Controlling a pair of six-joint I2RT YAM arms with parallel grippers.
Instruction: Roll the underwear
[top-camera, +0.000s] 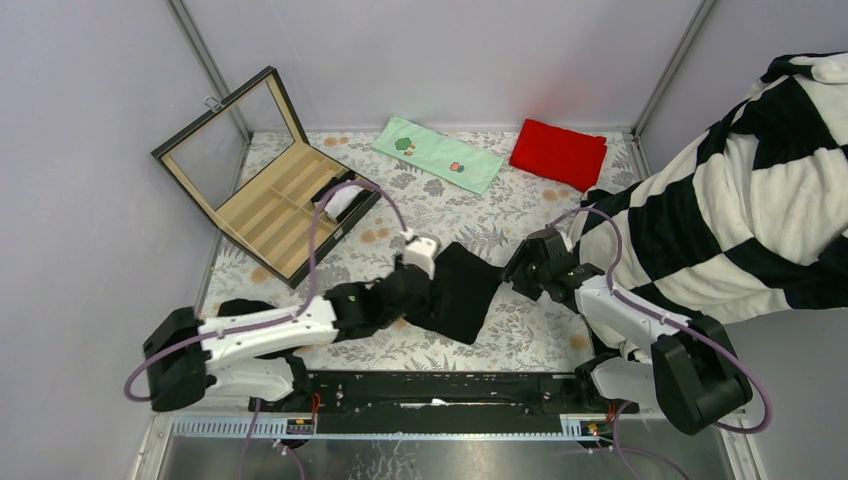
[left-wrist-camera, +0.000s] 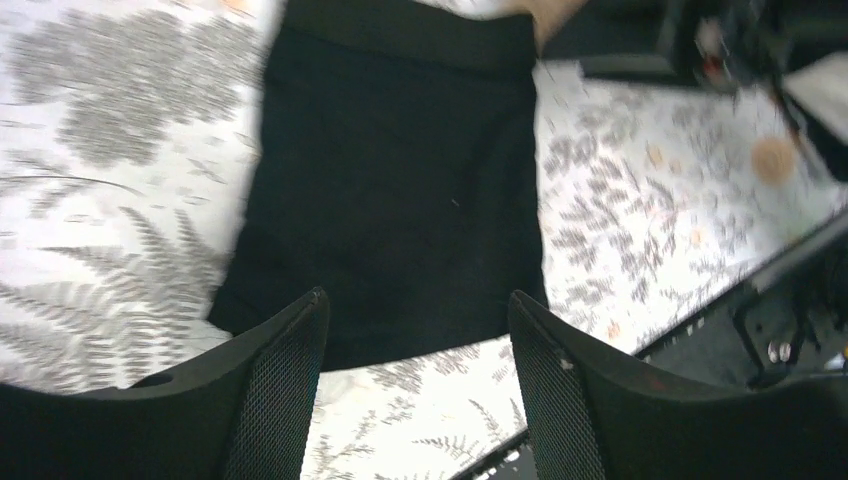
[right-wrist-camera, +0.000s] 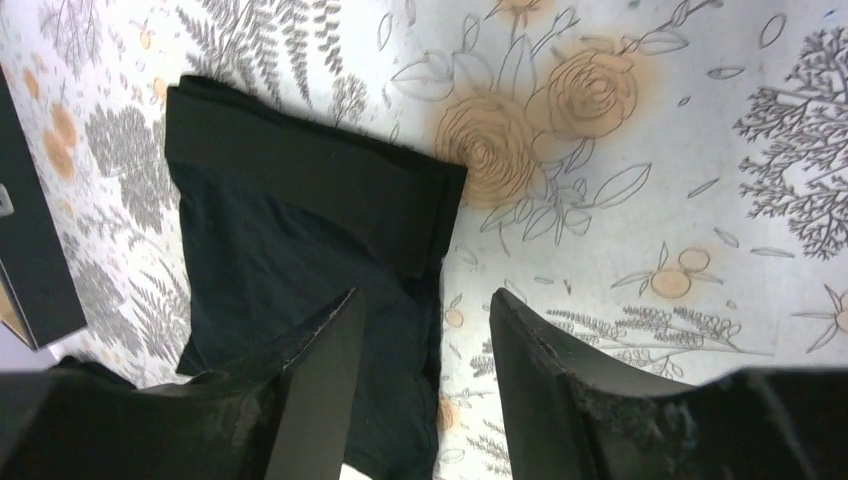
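The black underwear (top-camera: 462, 295) lies folded into a flat, slightly turned rectangle in the middle of the table. In the right wrist view a folded band (right-wrist-camera: 300, 180) runs along one end of it. My left gripper stands open above the cloth, its fingers apart with nothing held; the cloth (left-wrist-camera: 390, 190) shows beyond them. At the cloth's right corner is my right gripper (top-camera: 510, 275), its fingertips apart in its own wrist view, one finger (right-wrist-camera: 335, 370) over the cloth and the other over bare tablecloth.
An open compartment box (top-camera: 270, 215) with rolled items (top-camera: 345, 200) stands at the back left. A green cloth (top-camera: 440, 153) and a red cloth (top-camera: 558, 153) lie at the back. A checkered blanket (top-camera: 740, 200) borders the right side. Tablecloth behind the underwear is free.
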